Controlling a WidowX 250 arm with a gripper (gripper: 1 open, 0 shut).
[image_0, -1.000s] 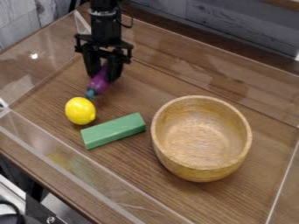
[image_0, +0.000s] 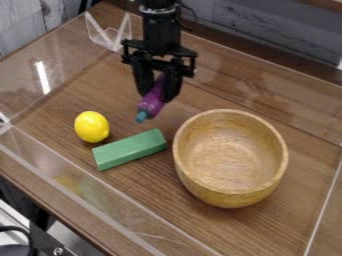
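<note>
My gripper (image_0: 154, 85) hangs in the upper middle of the view, shut on a purple object (image_0: 152, 102) with a light blue lower tip, held tilted above the table. Below it lies a green block (image_0: 128, 148), angled on the wooden surface. A yellow lemon-like object (image_0: 92, 127) sits to the left of the block. A round tan bowl (image_0: 229, 190) stands at the lower right, to the right of the held object and the block.
The wooden table (image_0: 254, 70) is clear at the upper right and at the left. Some white material shows behind the arm at the top left. A dark cable is at the lower left corner.
My gripper has moved right with the purple object in it, toward the bowl's side of the table. The yellow object, green block and bowl have stayed in place.
</note>
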